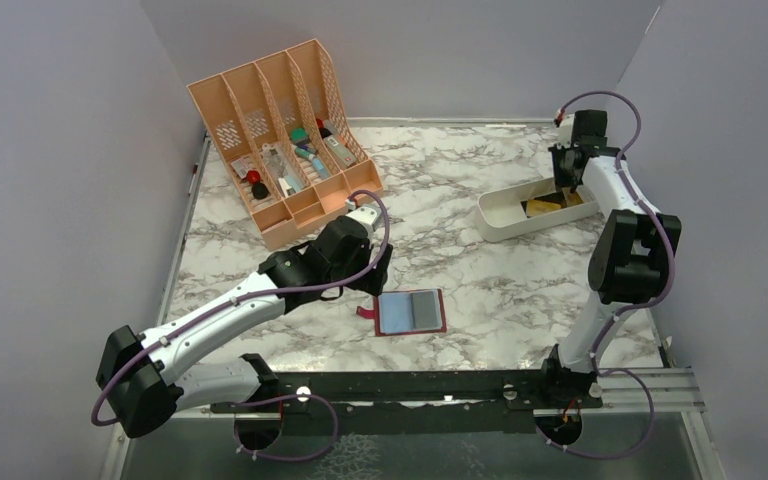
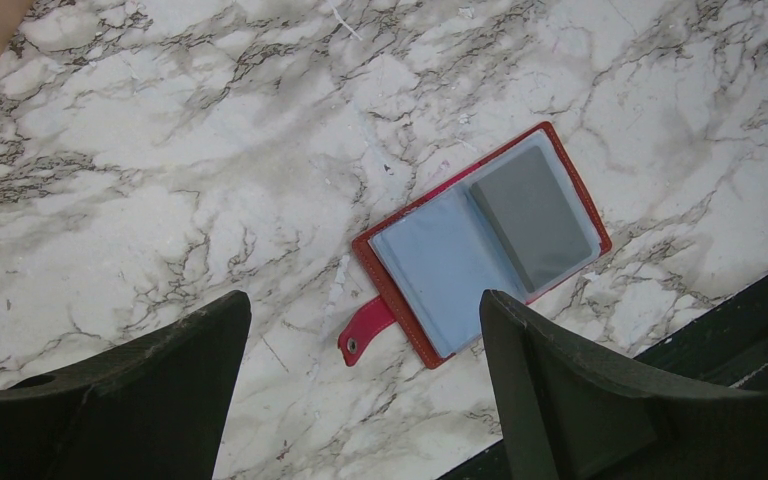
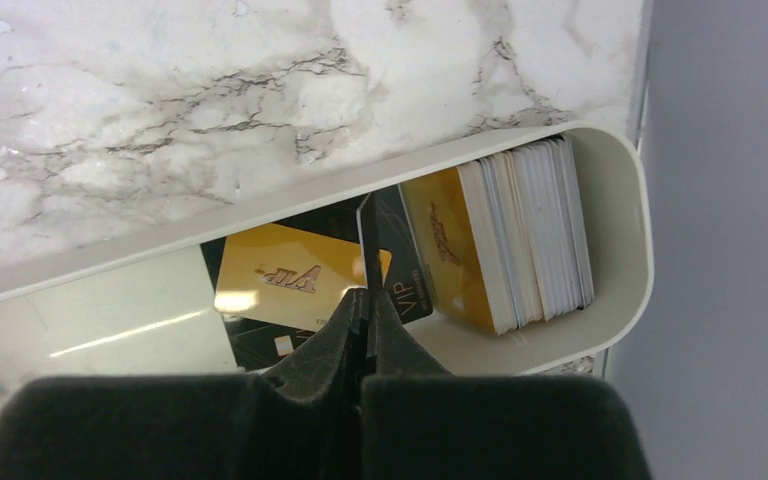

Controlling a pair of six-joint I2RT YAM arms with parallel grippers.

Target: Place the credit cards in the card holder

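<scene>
The open card holder [image 2: 452,270], red-edged with clear sleeves and a strap, lies flat on the marble table. My left gripper hangs open above it, nothing between its fingers. Over the white card box [image 1: 500,226] at the right, my right gripper is shut on a thin dark card [image 3: 371,240], seen nearly edge-on. Below it in the box, a gold card [image 3: 285,275] lies flat on black cards [image 3: 252,340]. A packed row of cards [image 3: 535,235] stands at the box's right end, a gold one leaning at its front.
An orange divided organizer [image 1: 290,215] with small items stands at the back left. The right wall [image 3: 730,240] rises close beside the card box. Between the holder and the box the table is clear.
</scene>
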